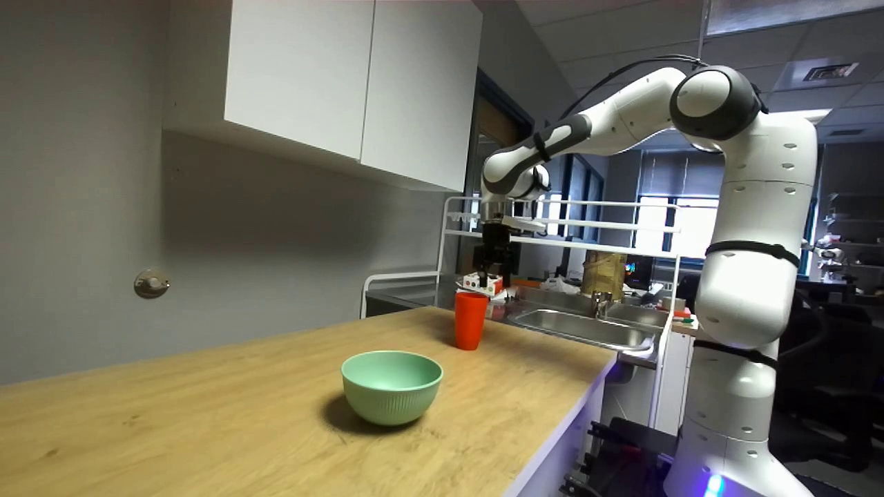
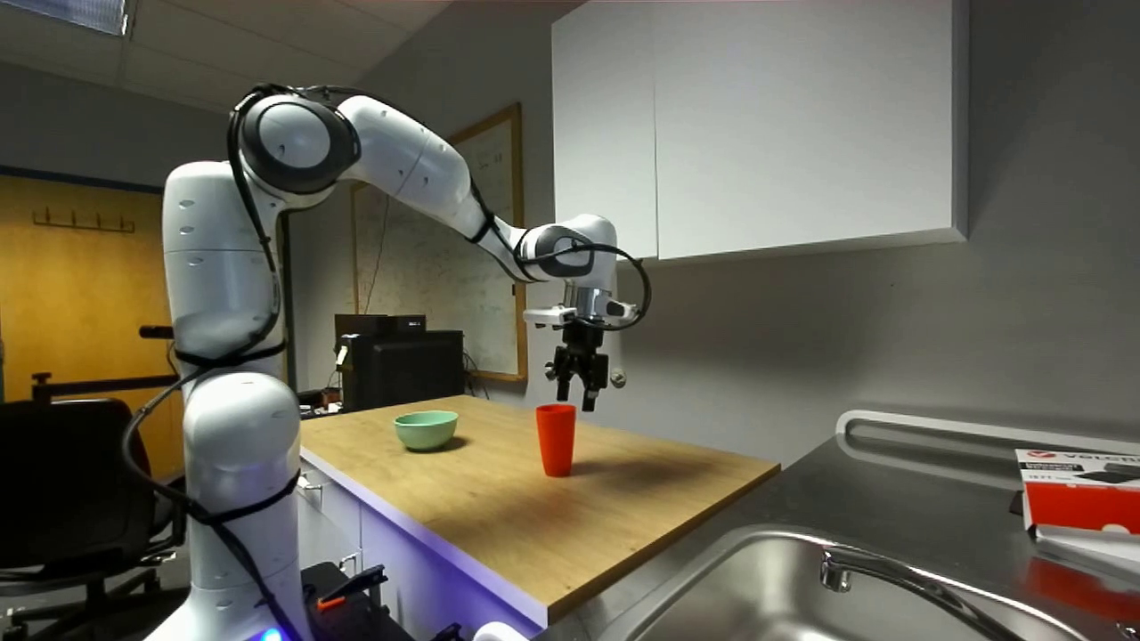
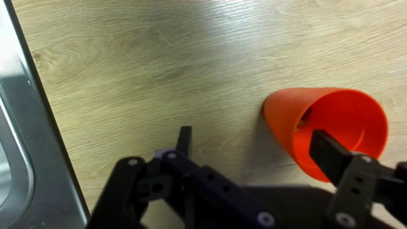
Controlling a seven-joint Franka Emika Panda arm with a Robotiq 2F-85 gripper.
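An upright red cup (image 1: 470, 322) stands on the wooden counter, apart from the pale green bowl (image 1: 391, 388), whose inside looks empty. My gripper (image 2: 577, 393) hangs fingers-down just above the cup's height in the second exterior view, open and holding nothing. From the wrist, the gripper shows its fingers wide apart; one black fingertip (image 3: 324, 147) overlaps the mouth of the red cup (image 3: 282, 118), the other is over bare wood. A small brownish patch shows inside the cup's rim; I cannot tell what it is.
A metal sink (image 2: 737, 598) and dark worktop (image 2: 908, 502) adjoin the counter's end, with a red-and-white box (image 2: 1079, 497) on the worktop. White cabinets (image 2: 802, 128) hang overhead. Bare wooden counter (image 1: 207, 414) stretches away beyond the bowl.
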